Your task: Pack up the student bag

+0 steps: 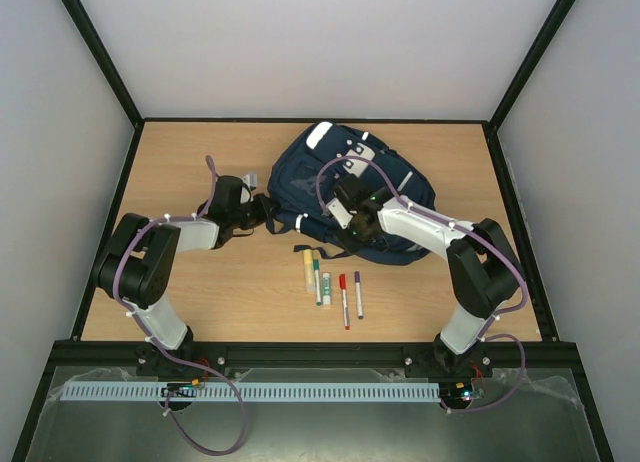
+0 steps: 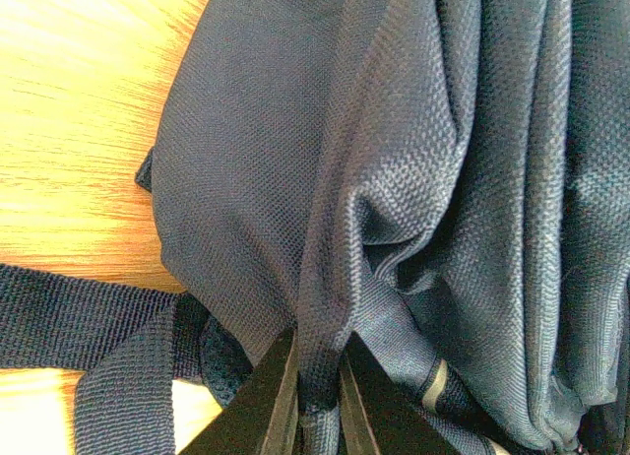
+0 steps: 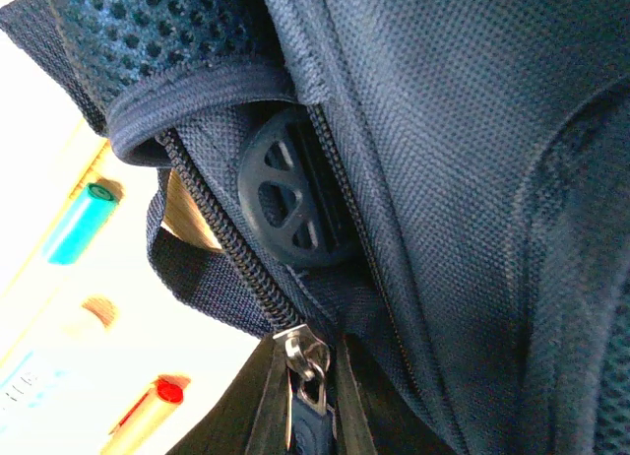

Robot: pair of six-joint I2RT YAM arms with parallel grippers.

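Observation:
A navy backpack (image 1: 300,172) lies on the wooden table, filling most of both wrist views. My left gripper is shut on a fold of the backpack's fabric at its left end. My right gripper is over the bag's front edge, its fingertips at a metal zipper pull (image 3: 305,355) on a dark zipper; whether they are closed on it I cannot tell. In front of the bag lie a yellow tube (image 1: 309,270), a green pen (image 1: 317,282), a glue stick (image 1: 327,289), a red marker (image 1: 344,301) and a purple marker (image 1: 358,294).
The bare table (image 1: 210,292) is free in front of the arms and at the back left. Loose straps (image 2: 118,376) stick out from the bag's lower left. Dark frame rails and walls border the table.

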